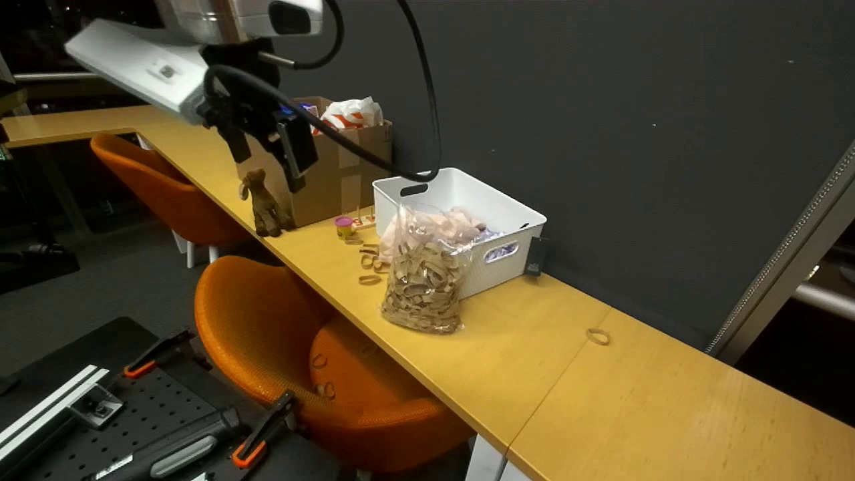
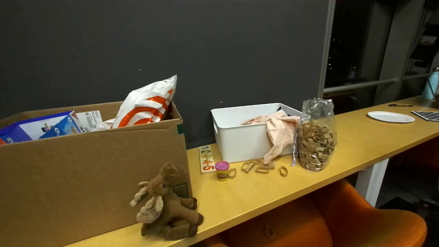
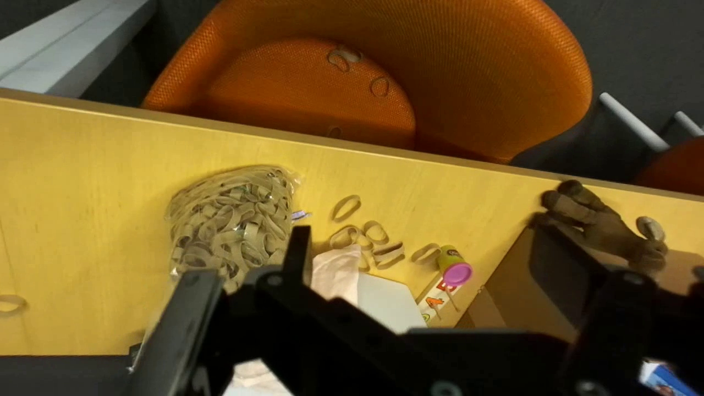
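My gripper (image 1: 270,172) hangs in the air in front of the cardboard box, above the brown plush moose (image 1: 264,204). Its fingers are wide apart in the wrist view, with a black finger (image 3: 298,254) on the left and nothing held. On the table, a clear bag of tan rubber bands (image 2: 317,144) leans by the white bin (image 2: 240,142). Pink cloth (image 2: 280,127) drapes over the bin's rim. Several loose bands (image 2: 262,169) lie in front, beside a Play-Doh tub (image 2: 222,171) with a pink lid. The moose sits against the box in exterior view 2.
A cardboard box (image 2: 90,181) full of packages fills the table's left end in exterior view 2. A number board (image 2: 206,158) lies between box and bin. Orange chairs (image 1: 240,337) stand along the front edge. Bare tabletop (image 1: 681,401) extends to the right, with one stray band (image 1: 598,336).
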